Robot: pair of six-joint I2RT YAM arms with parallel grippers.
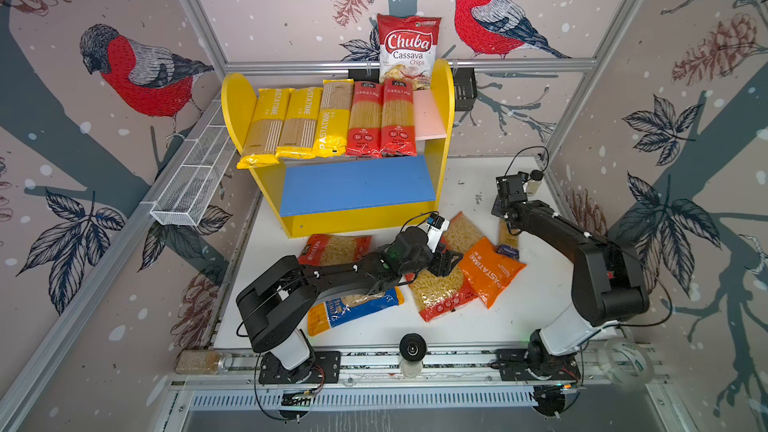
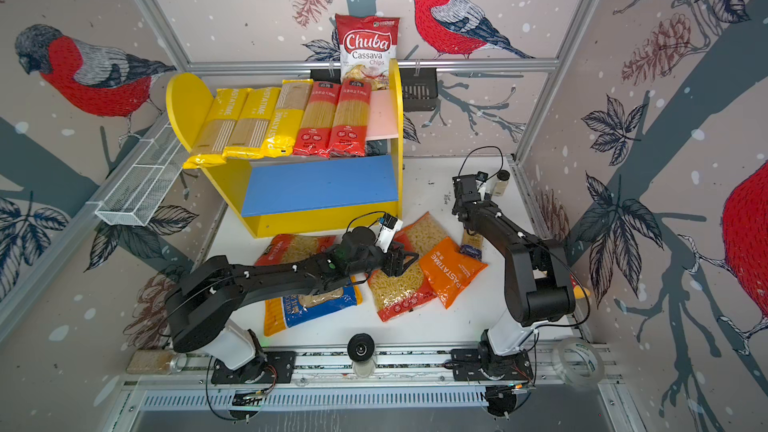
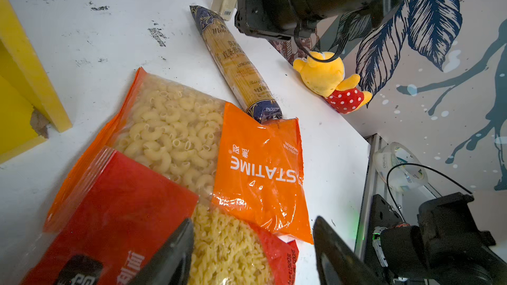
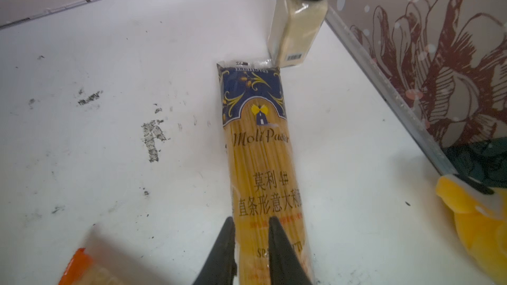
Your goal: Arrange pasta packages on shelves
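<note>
A slim Moli spaghetti package [image 4: 264,169] lies on the white table at right, with my right gripper over it; its fingertips are close together, but whether they grip anything is unclear. My left gripper stands open over a red pasta bag [image 3: 116,216] and an orange PASTATIME bag [image 3: 258,174] at front centre. More red and blue bags lie under the left arm. The yellow shelf unit [image 1: 442,176] holds yellow [image 1: 300,120] and red [image 1: 364,120] spaghetti packs in a row on top; its blue middle shelf [image 1: 356,188] is empty.
A jar [image 4: 295,26] stands behind the spaghetti package. A yellow plush toy [image 3: 319,71] lies by the right wall. A Chuba chips bag [image 1: 408,48] stands at the top back of the shelf, and a wire rack [image 1: 192,168] hangs on the left wall.
</note>
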